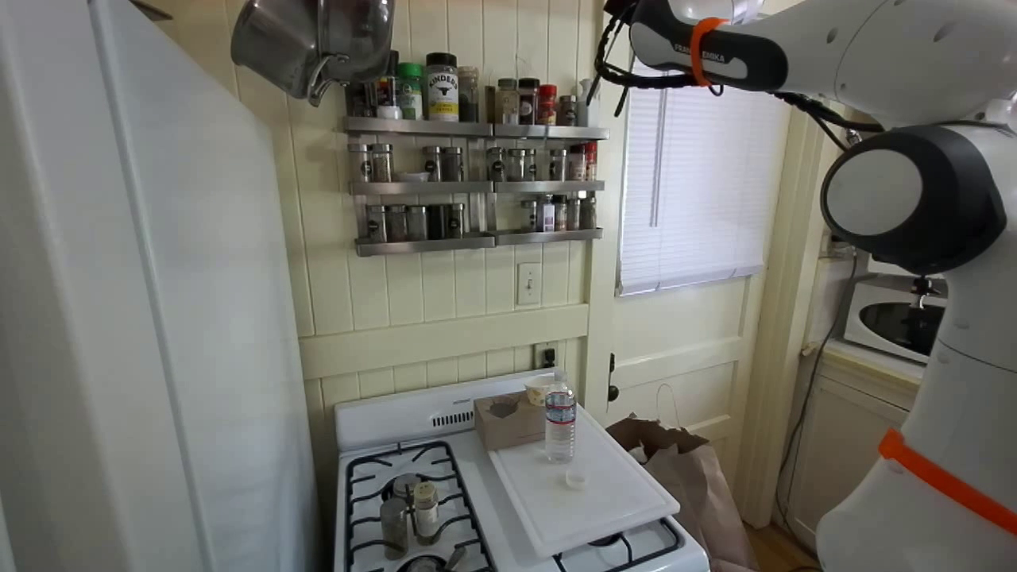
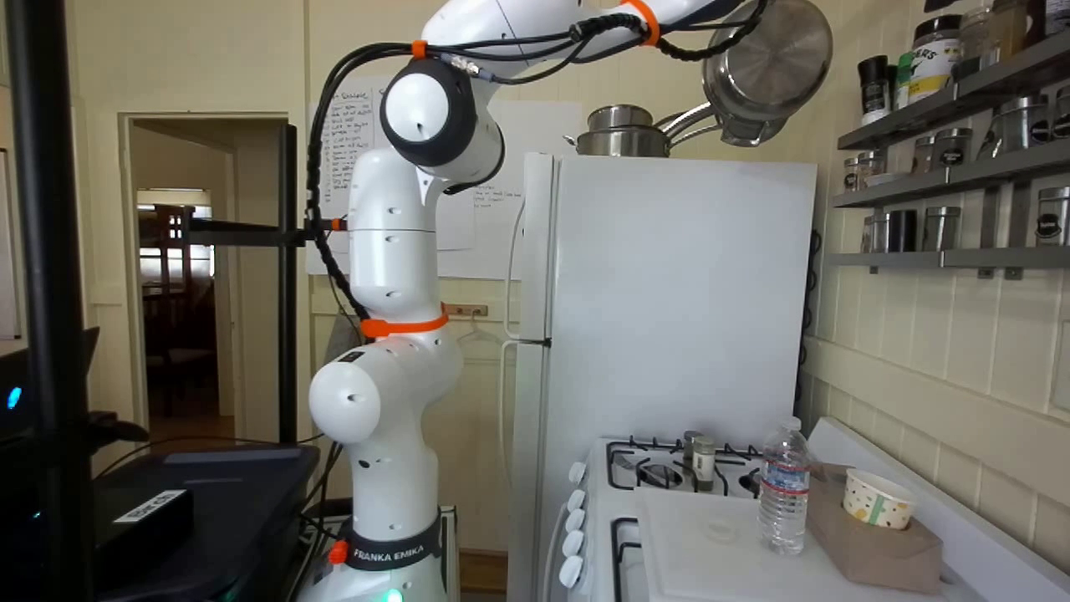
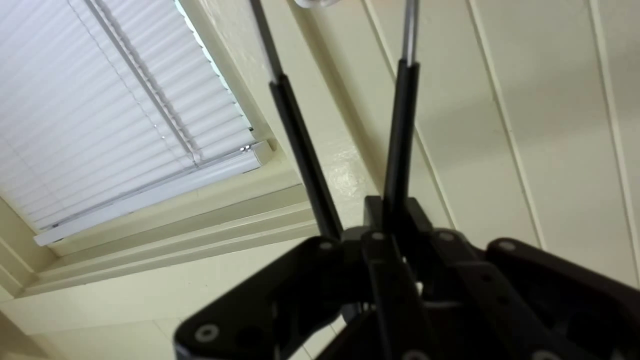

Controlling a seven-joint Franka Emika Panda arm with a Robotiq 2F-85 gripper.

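Observation:
In the wrist view my gripper is shut on a long tongs-like tool (image 3: 301,144). Two slim arms, black-sleeved below and bare metal above, spread apart and run past the frame's top, so their far ends are hidden. Behind them are the pale panelled wall (image 3: 540,138) and the window blind (image 3: 120,108). Neither exterior view includes the gripper; the arm (image 1: 734,57) reaches out of frame at the top. A water bottle (image 1: 560,424) stands upright on the white board (image 1: 591,505) over the stove, with a small white ring-like item (image 1: 576,480) nearby.
Spice jars fill the wall shelves (image 1: 429,246). Metal pots (image 1: 286,48) hang high by the fridge (image 2: 682,301). On the stove are shakers (image 1: 426,510), a brown box (image 1: 505,421) and a patterned paper cup (image 2: 878,498). A paper bag (image 1: 701,486) stands beside it.

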